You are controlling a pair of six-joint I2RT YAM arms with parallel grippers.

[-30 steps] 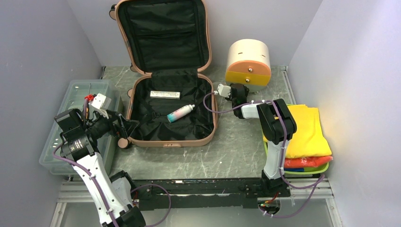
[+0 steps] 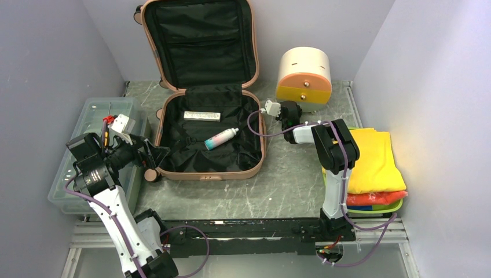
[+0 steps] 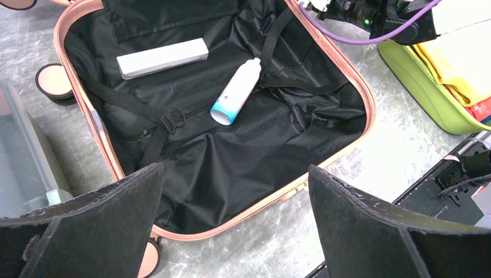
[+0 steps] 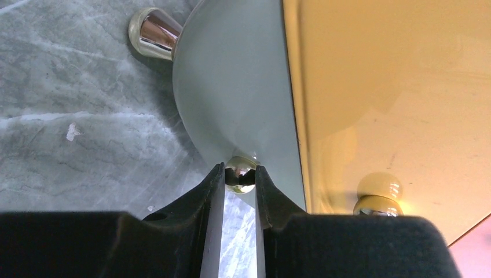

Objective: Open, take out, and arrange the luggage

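Observation:
In the right wrist view my right gripper has its fingertips at a round metal knob on the grey lower drawer (image 4: 243, 87) of the small rounded cabinet (image 2: 304, 66). My left gripper (image 2: 156, 152) is open and empty over the left front edge of the open suitcase (image 2: 209, 175). Inside the suitcase lie a long white box (image 3: 162, 58) and a white-and-teal bottle (image 3: 235, 91).
A lidded clear bin (image 2: 87, 121) stands at the left. A green basket (image 2: 376, 207) of yellow and red fabric is at the right. Bare table lies between suitcase and basket.
My right arm has shifted very slightly left and back toward the cabinet. The left arm has not moved.

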